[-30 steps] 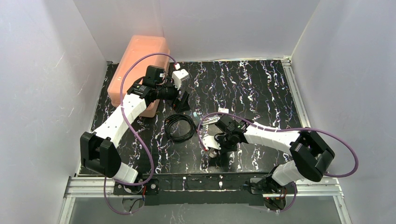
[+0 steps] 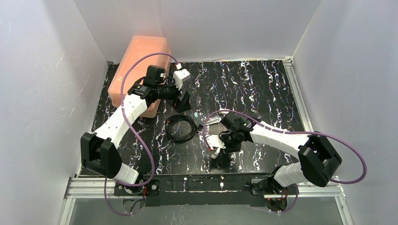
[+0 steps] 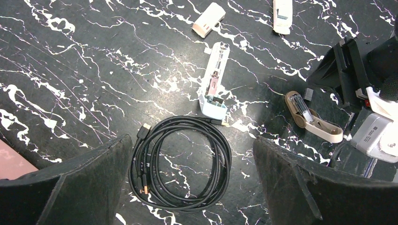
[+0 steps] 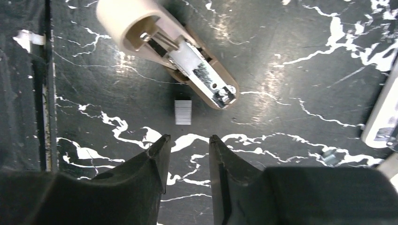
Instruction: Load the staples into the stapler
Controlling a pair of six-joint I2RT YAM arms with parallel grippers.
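In the right wrist view a beige stapler (image 4: 141, 28) lies opened out, its metal channel exposed. Beside that channel, on the dark marbled table, rests a small grey block of staples (image 4: 183, 112). My right gripper is open above the table, its fingertips just short of the staples with nothing between them. The same stapler (image 3: 324, 129) and staples (image 3: 308, 93) show at the right of the left wrist view. There my left gripper stands open over a coiled black cable, holding nothing. In the top view the right arm mostly covers the stapler.
The coiled black cable (image 2: 180, 128) lies left of centre. A long pale opened object (image 3: 216, 75) and two whitish pieces, one a box-like cover (image 3: 209, 19), lie to the right of it. A large orange box (image 2: 141, 65) stands at the back left. The table's back right is clear.
My right arm has shifted slightly to the right and toward the front in the top view. The left arm stays where it was.
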